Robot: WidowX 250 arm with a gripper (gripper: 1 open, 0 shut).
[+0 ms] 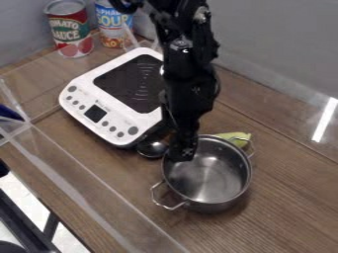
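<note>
My black gripper (183,146) reaches down from the top centre to the back-left rim of a steel pot (209,180) with two handles on the wooden table. Its fingertips are dark and overlap the rim, so I cannot tell whether they are shut on it. A white induction cooker (93,107) with a black plate stands to the left. A spoon-like metal piece (149,149) lies between cooker and pot, partly hidden. A yellow-green object (235,137) lies behind the pot.
A tomato sauce can (70,30) and an alphabet soup can (113,25) stand at the back left. The table is clear right of the pot, up to the wall.
</note>
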